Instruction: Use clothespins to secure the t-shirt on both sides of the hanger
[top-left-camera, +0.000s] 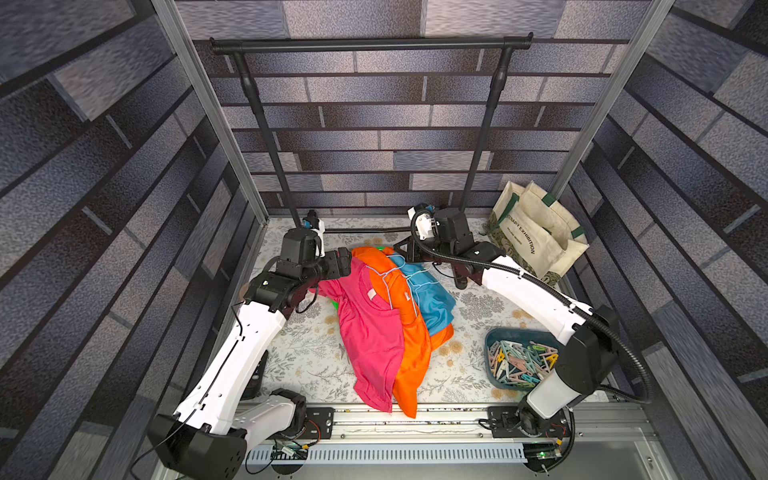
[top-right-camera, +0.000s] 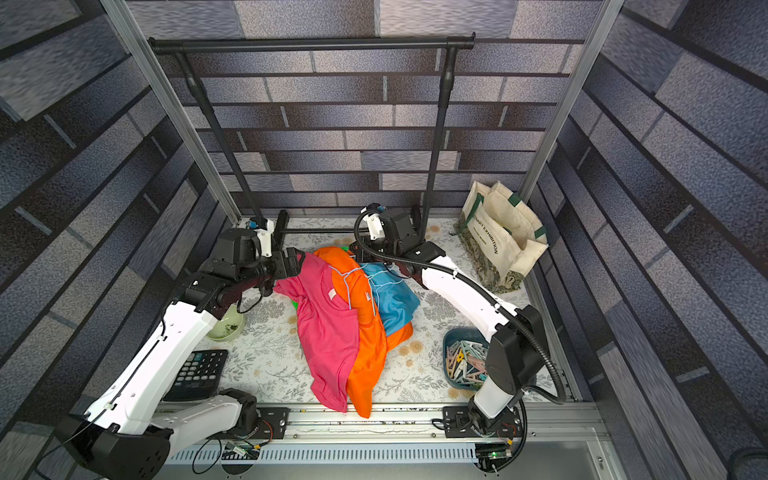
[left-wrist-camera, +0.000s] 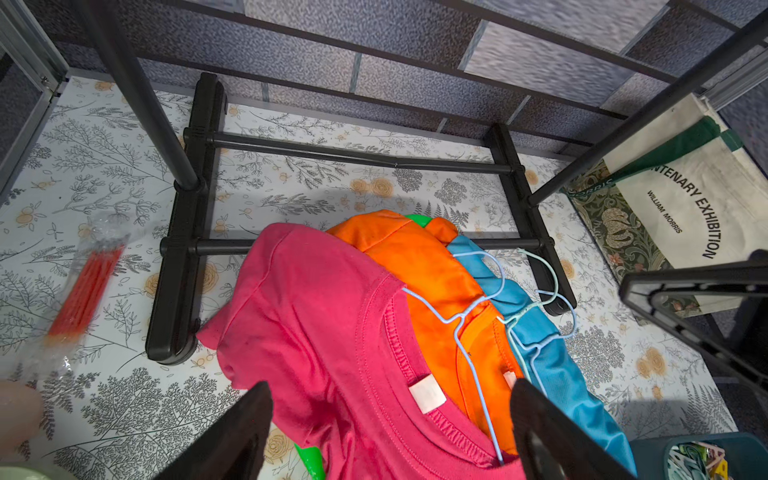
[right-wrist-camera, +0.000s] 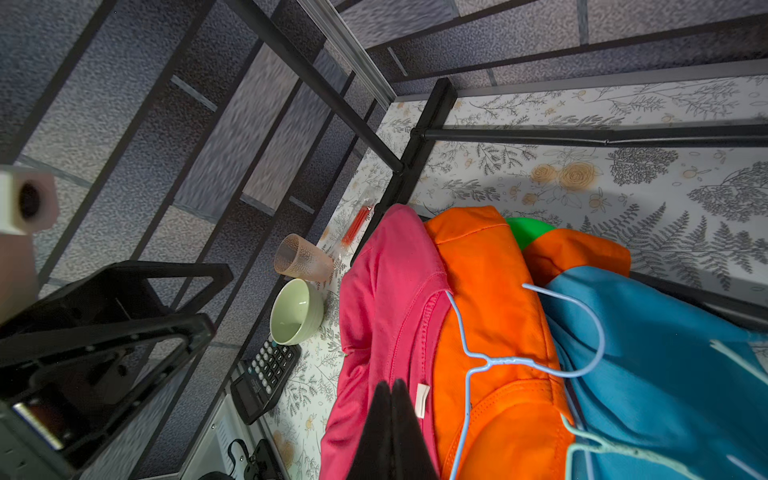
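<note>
A pink t-shirt (left-wrist-camera: 320, 320) lies spread on top, its neck around a light blue wire hanger (left-wrist-camera: 472, 364). Under it is an orange shirt (right-wrist-camera: 496, 320), and a blue one (right-wrist-camera: 640, 336) lies to the right, with more hangers on them. Above the pink shirt's upper left, my left gripper holds its fingers apart with nothing between them. My right gripper is shut over the shirts near the hanger hooks, and no clothespin shows in it. The clothespins (top-left-camera: 520, 361) fill a dark teal basket (top-left-camera: 489, 364) at the right front.
A black rack (top-left-camera: 360, 45) rises at the back, its base bar just behind the shirts. The cloth bag (top-left-camera: 536, 232) stands back right. A green bowl (right-wrist-camera: 296, 312), a clear cup (right-wrist-camera: 304, 258) and a calculator (right-wrist-camera: 268, 376) are at left. Bare table lies between shirts and basket.
</note>
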